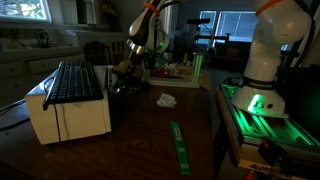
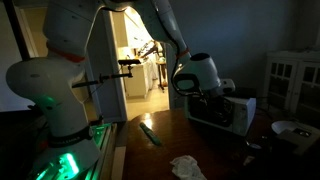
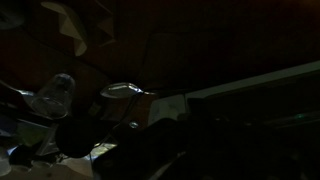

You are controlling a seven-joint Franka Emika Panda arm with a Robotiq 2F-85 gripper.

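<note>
My gripper hangs at the far end of the arm, close to the white box in exterior view 2. It appears shut, and nothing shows between its fingers, though the area is very dark. In the wrist view the gripper is only a dark shape along the bottom. A crumpled white cloth or tissue lies on the brown table, and a long green strip lies nearer the front. Both are well apart from the gripper.
A black keyboard-like object rests on the white box at left. A clear cup and a shiny object show in the wrist view.
</note>
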